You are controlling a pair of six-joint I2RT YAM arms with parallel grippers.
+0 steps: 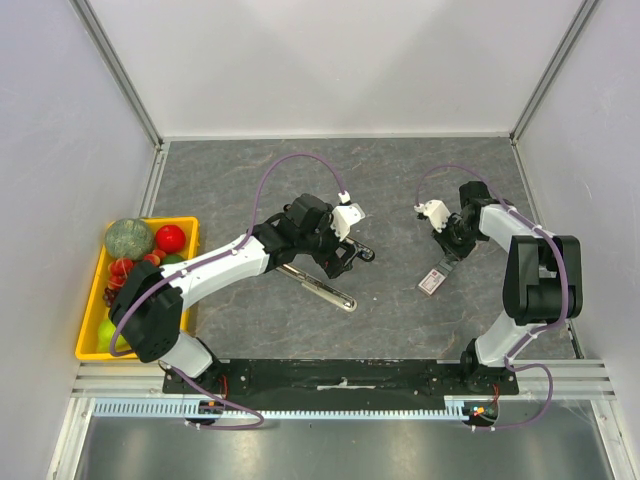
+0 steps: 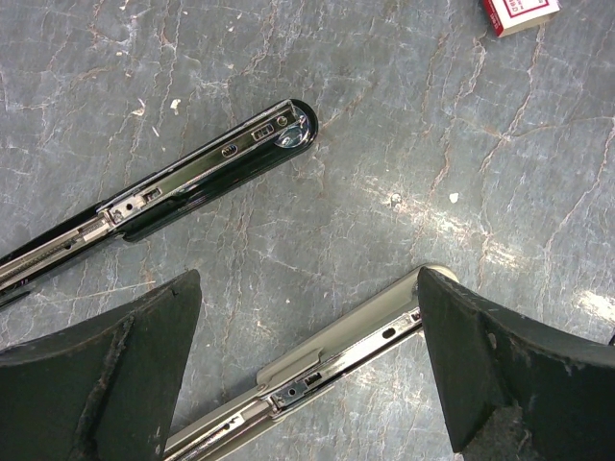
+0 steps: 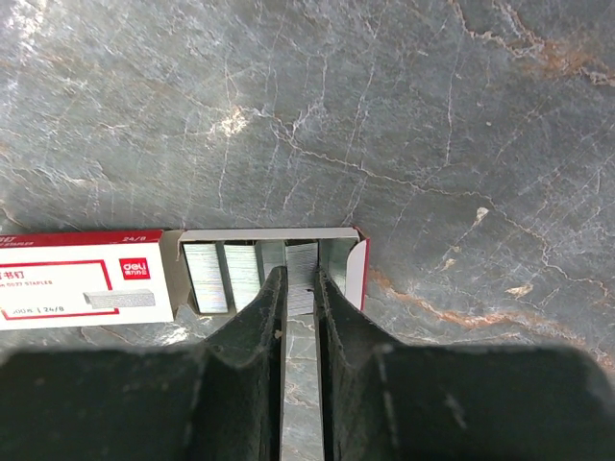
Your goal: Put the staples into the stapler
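Observation:
Two staplers lie opened flat under my left gripper: a black one [image 2: 202, 168] and a silver one [image 2: 341, 341]. The left gripper is open with nothing between its fingers. In the right wrist view, the staple box [image 3: 77, 279] has its tray slid out, holding several staple strips [image 3: 245, 274]. My right gripper is shut on a staple strip at the tray's right end. In the top view the box [image 1: 432, 281] lies right of the silver stapler [image 1: 328, 292], below the right gripper.
A yellow bin [image 1: 86, 340] of fruit stands at the far left. Bare grey tabletop [image 1: 390, 170] is free at the back and between the staplers and the box. White walls border the sides and back.

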